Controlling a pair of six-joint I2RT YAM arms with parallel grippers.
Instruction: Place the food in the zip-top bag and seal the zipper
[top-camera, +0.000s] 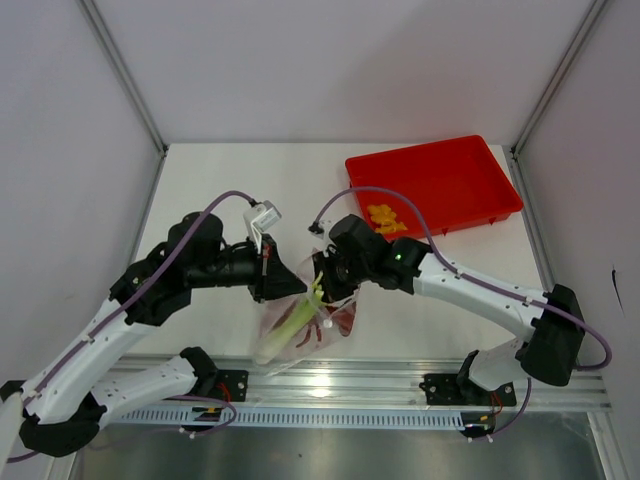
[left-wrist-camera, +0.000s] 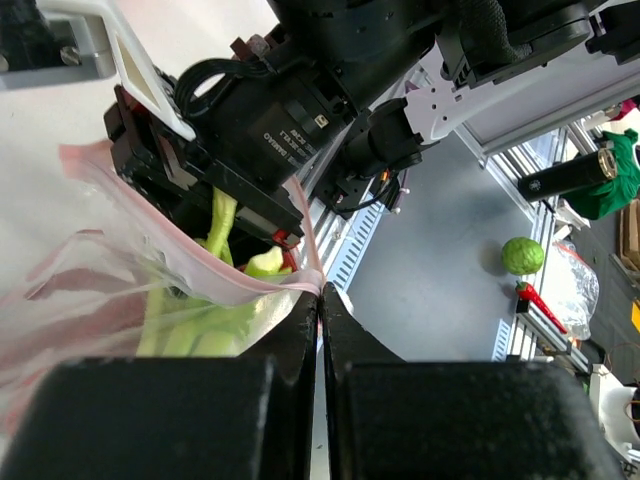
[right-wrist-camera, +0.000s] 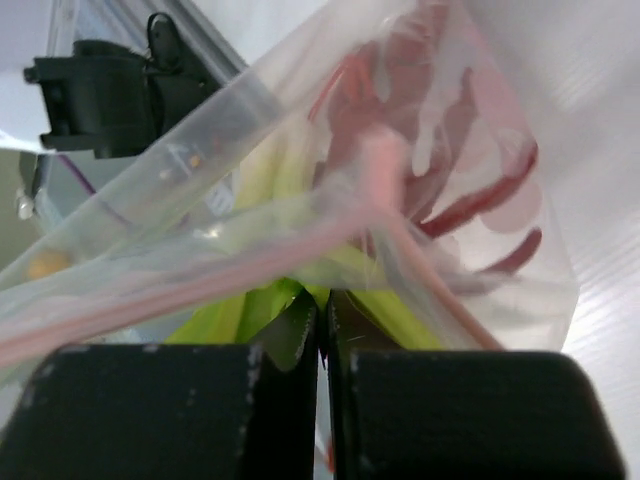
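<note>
A clear zip bag (top-camera: 295, 330) with pink trim lies near the front edge, holding green stalky food (left-wrist-camera: 222, 215) and a red lobster-like item. My left gripper is shut at the bag's pink rim (left-wrist-camera: 220, 275), pinching the thin edge. My right gripper is down at the bag's mouth, its fingertips among the green food and partly hidden by film; whether it grips a stalk I cannot tell.
A red bin (top-camera: 435, 185) with some yellow food (top-camera: 385, 215) stands at the back right. The white table is clear at the back left. A metal rail (top-camera: 320, 370) runs along the front.
</note>
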